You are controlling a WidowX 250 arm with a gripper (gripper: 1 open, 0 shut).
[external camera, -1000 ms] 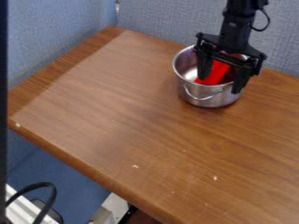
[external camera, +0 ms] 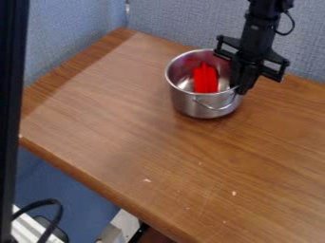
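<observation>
A steel pot with a thin wire handle stands on the wooden table at the upper middle, a red object inside it. My black gripper is at the pot's right rim, its fingertips low by the rim. It looks shut; whether anything thin is between the fingertips is too small to tell.
The wooden table is clear to the left of the pot and in front of it. Grey-blue padded walls stand behind and to the left. Below the table's left edge lie a black cable and pale items.
The pot has moved left and slightly toward the camera, with the red object in it. My gripper has also shifted, going from over the pot to its right rim.
</observation>
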